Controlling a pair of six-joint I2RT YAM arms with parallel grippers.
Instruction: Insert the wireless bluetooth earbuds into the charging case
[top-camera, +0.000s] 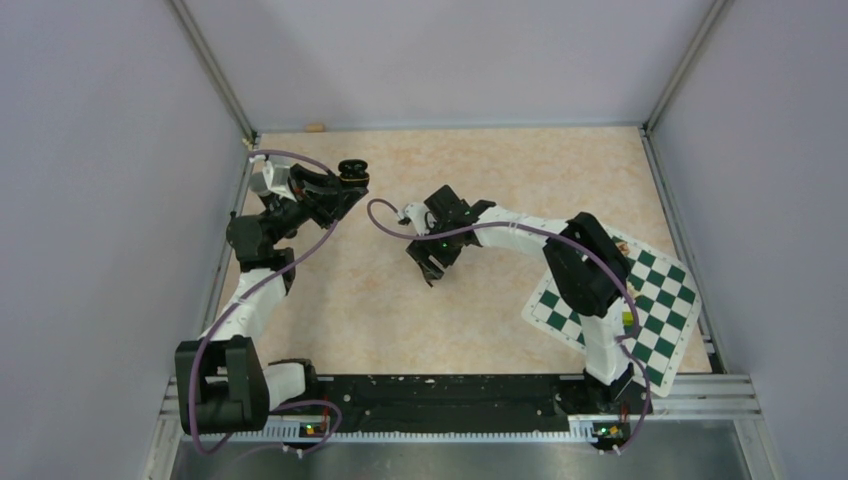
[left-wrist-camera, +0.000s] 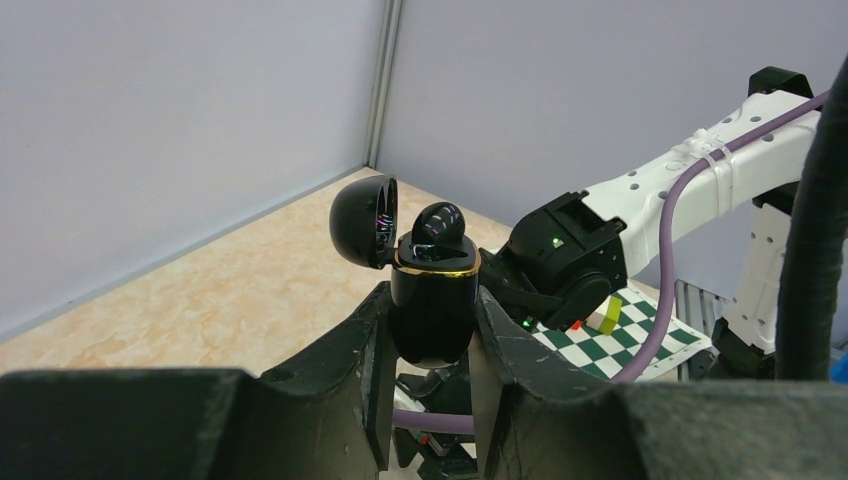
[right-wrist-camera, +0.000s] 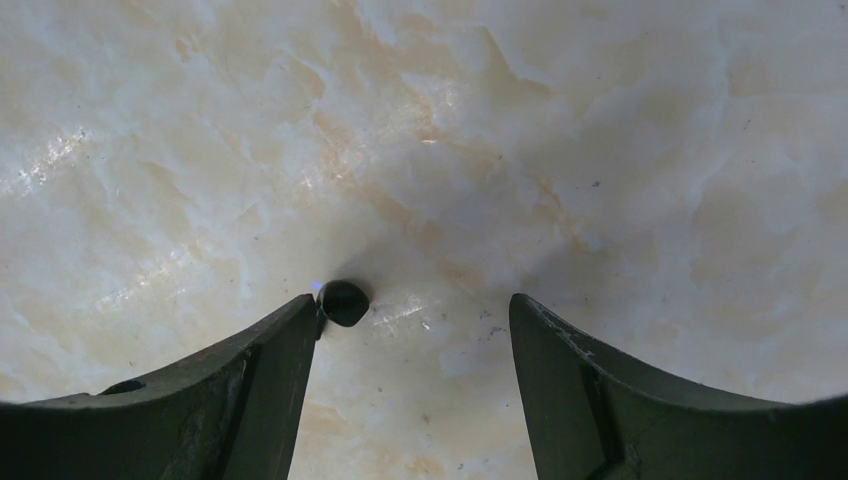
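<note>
A glossy black charging case with a gold line is held upright, lid swung open, in my left gripper, which is shut on its body. One black earbud shows at the top of the case. In the right wrist view, another dark earbud rests on the table close beside the left finger. My right gripper is open above the table, its fingers wide apart and nothing gripped between them. From the top, that gripper's fingers point down near the table's middle.
A green-and-white checkered board lies at the right of the table, partly under the right arm, with small coloured items on it. Purple cables run along both arms. Bare table surface surrounds the right gripper.
</note>
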